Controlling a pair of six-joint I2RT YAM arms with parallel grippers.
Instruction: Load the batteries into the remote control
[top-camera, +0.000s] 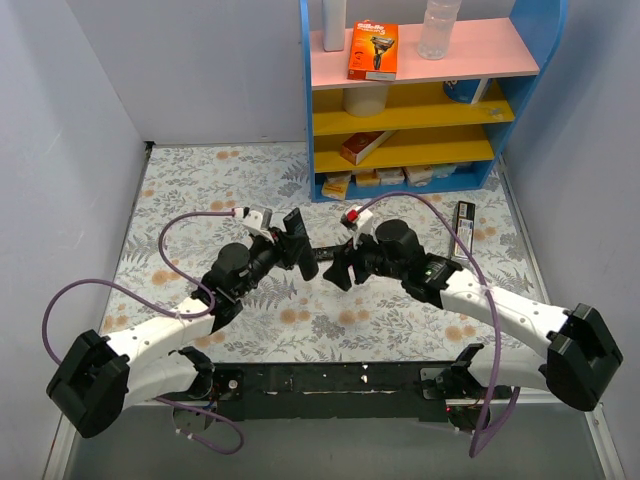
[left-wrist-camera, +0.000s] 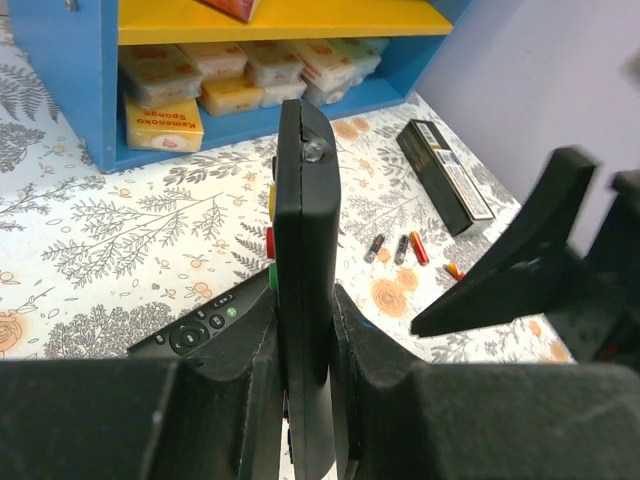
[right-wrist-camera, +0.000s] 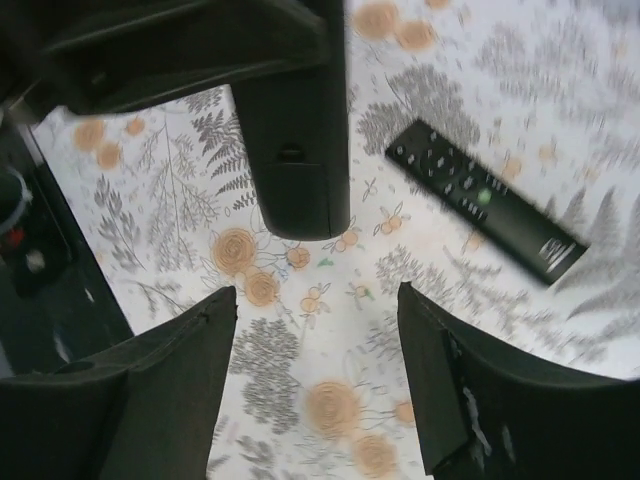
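Note:
A long black remote (top-camera: 303, 240) is held on edge above the floral table, with my left gripper (top-camera: 292, 250) shut around it. In the left wrist view this remote (left-wrist-camera: 308, 200) shows only its narrow side, so its broad faces are hidden. To its right stands my right gripper (top-camera: 340, 270), its fingers (right-wrist-camera: 180, 375) apart and nothing between them. The held remote's lower end (right-wrist-camera: 300, 195) is beyond those fingers in the right wrist view. Several small batteries (left-wrist-camera: 402, 249) lie on the table; one red-orange battery (left-wrist-camera: 418, 247) is among them.
A second black remote (right-wrist-camera: 485, 200) lies buttons up on the table. Farther right is a long black box (left-wrist-camera: 445, 175) with white labels. The blue shelf (top-camera: 315, 150) holding boxes rises at the back. Much of the table's left side is bare.

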